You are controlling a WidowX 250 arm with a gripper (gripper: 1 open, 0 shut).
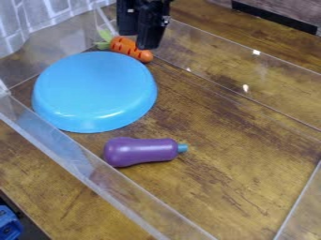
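Note:
My gripper (145,33) is at the top edge, dark and partly cut off, above an orange carrot (131,51) with green top. Whether it is open or shut is hard to make out. A blue disc (96,89), like an upturned plate, lies at left centre. A purple eggplant (142,151) with a teal tip lies below it.
Clear plastic walls (75,150) edge the wooden surface. The middle and right of the surface are bare. A small blue object (7,223) shows at the lower left corner.

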